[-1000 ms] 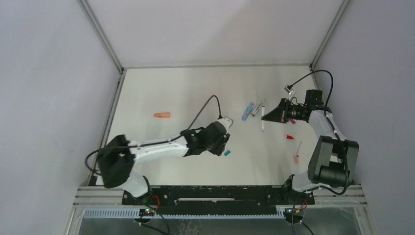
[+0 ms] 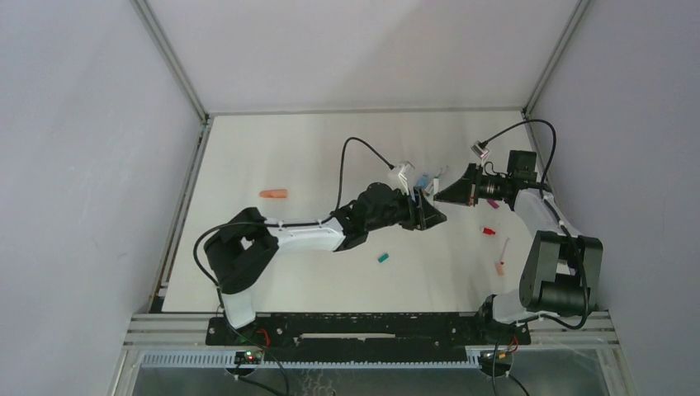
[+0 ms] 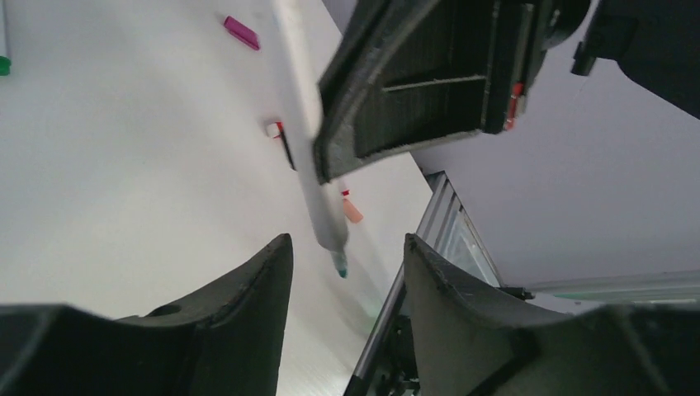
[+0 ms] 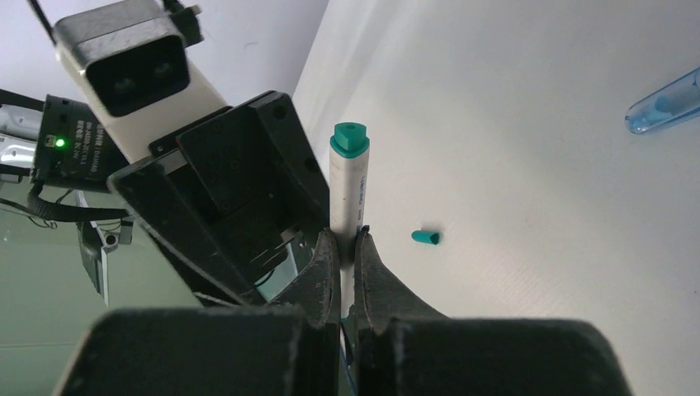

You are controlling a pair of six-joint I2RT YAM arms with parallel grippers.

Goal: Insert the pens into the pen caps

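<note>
A white pen with a teal end stands upright in my right gripper, which is shut on it. In the left wrist view the pen hangs with its small teal tip downward, around the gap of my left gripper. That gripper is open, its two fingers spread on either side of the tip; whether they touch it cannot be told. From above, the left gripper stands close to the right gripper. A loose teal cap lies on the table.
An orange piece lies at left. A blue item is behind the grippers. To the right are a red cap and a thin pink pen with an orange cap. The table's front middle is clear.
My left arm has moved right and slightly away from the front edge, from near the teal cap up to the pen. The right gripper, still shut on the pen, has shifted slightly left.
</note>
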